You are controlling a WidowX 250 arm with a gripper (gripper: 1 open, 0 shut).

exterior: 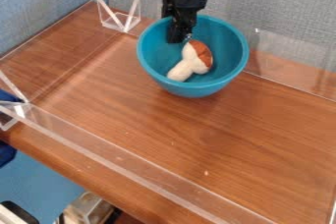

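Observation:
A teal bowl point(197, 84) sits at the back middle of the wooden table. Inside it lies a toy mushroom point(191, 63) with a white stem and an orange-brown cap. My black gripper point(176, 33) reaches down from the top to the bowl's back-left inner wall, above and left of the mushroom. Its fingers are dark and small, so I cannot tell how far apart they stand or whether they touch the rim.
Clear walls edge the table point(223, 159), with white brackets point(118, 16) at the back left and at the left side. Most of the table's front and middle is bare. Grey padded walls stand behind.

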